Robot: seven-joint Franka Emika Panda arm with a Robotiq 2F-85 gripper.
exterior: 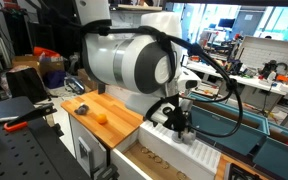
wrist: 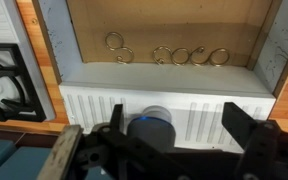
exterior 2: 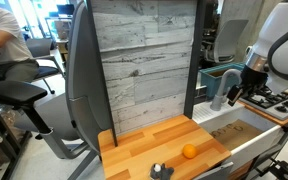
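In the wrist view my gripper is open, its two dark fingers (wrist: 246,130) wide apart. Near the left finger, between the two, shows a round object (wrist: 151,131) with a dark top and a pale rim. Whether it touches that finger cannot be told. It stands by a white ribbed strip (wrist: 199,115) behind the open drawer (wrist: 184,20). A pale upright object (exterior 2: 216,102) beside the arm in exterior view 2 may be the same thing. From exterior view 1, my gripper (exterior: 184,132) hangs low over the ribbed strip, its fingers partly hidden.
Several small metal rings (wrist: 162,55) lie in the drawer. An orange object (exterior 2: 189,151) rests on the wooden worktop (exterior 2: 144,145) beside it. A stove burner and the wooden worktop (wrist: 9,85) flank the drawer, and a blue-green bin (exterior: 224,115) stands behind the strip.
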